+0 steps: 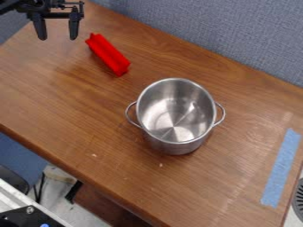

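At the upper left of the camera view, my black gripper (57, 35) hangs over the wooden table (83, 120) with its two fingers apart and nothing between them. A red elongated object (108, 53) lies a short way to its right, apart from the fingers. A steel pot (175, 137) with two side handles stands right of the middle, and its inside looks empty.
A strip of blue tape (281, 168) lies along the right side of the table. A grey padded wall (225, 27) borders the back. The left and front parts of the tabletop are clear. Cables show below the table's left edge.
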